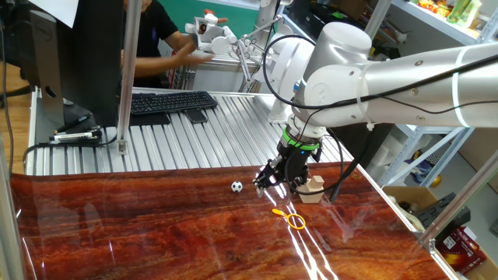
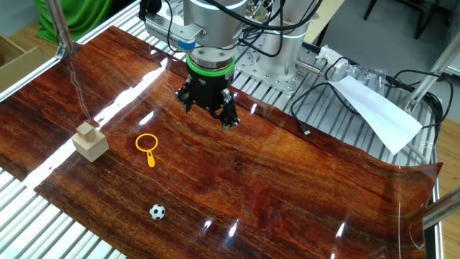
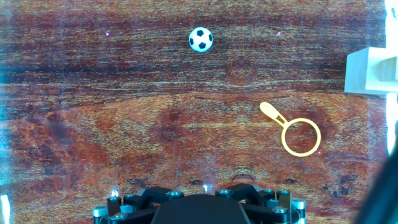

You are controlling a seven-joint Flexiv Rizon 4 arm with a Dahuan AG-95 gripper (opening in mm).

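My gripper [image 2: 206, 121] hangs above the dark wood-patterned sheet, its two fingers spread wide and nothing between them; it is open. In the wrist view its fingers show along the bottom edge. A small black-and-white ball [image 3: 201, 40] lies near the top middle there. Right of centre is a yellow ring with a handle [image 3: 310, 122], lying flat, the handle pointing toward the ball. A pale wooden block with a smaller block on top [image 2: 90, 145] stands to the left of the ring in the second exterior view. None of these touches the gripper.
The glossy brown sheet [image 2: 287, 194] is mostly bare, with bright reflections. A white paper [image 2: 377, 111] and cables lie on the metal slats by the arm's base. A keyboard [image 1: 173, 102] sits beyond the sheet, and a person [image 1: 159, 47] is behind it.
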